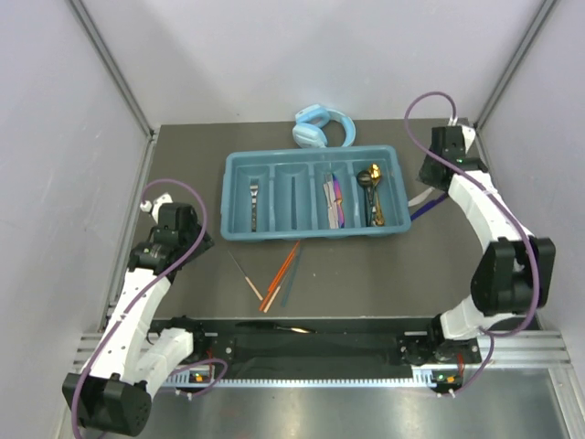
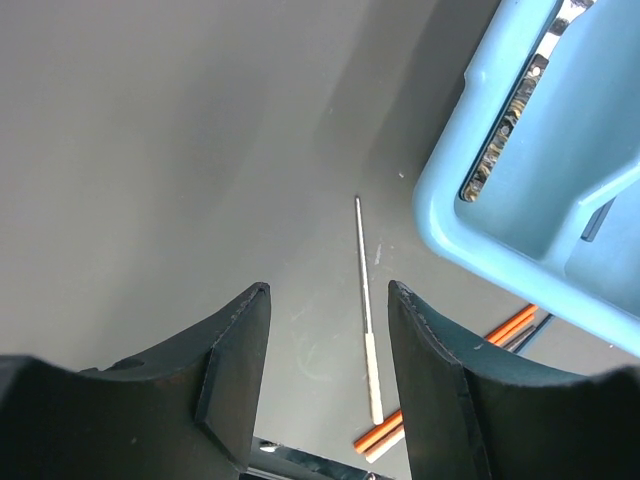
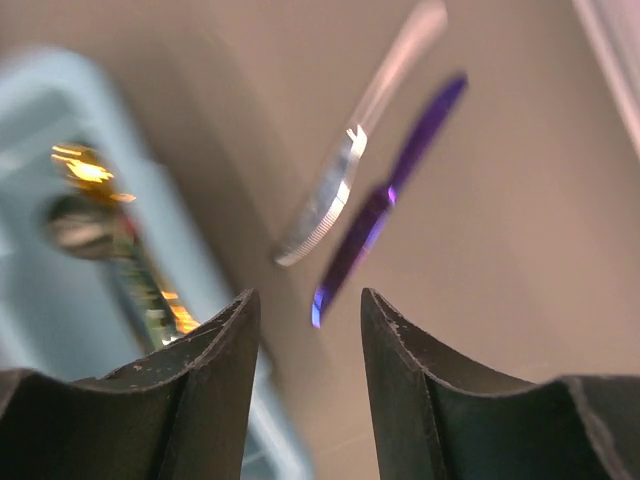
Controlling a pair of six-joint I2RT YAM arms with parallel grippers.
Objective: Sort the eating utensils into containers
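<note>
The blue compartment tray [image 1: 274, 233] holds a fork [image 1: 254, 206], knives [image 1: 331, 201] and black and gold spoons [image 1: 375, 197]. My right gripper hangs outside its right end, fingers apart and empty, above a silver knife [image 3: 324, 190] and a purple knife [image 3: 356, 238], both blurred. My left gripper stands open and empty left of the tray. Chopsticks, orange [image 1: 279, 274], metal-tipped [image 2: 371, 375] and dark [image 1: 291, 279], lie in front of the tray.
Light blue headphones [image 1: 311, 134] sit behind the tray. The grey tabletop [image 1: 192, 293] is mostly clear at the left and front right, with walls around it.
</note>
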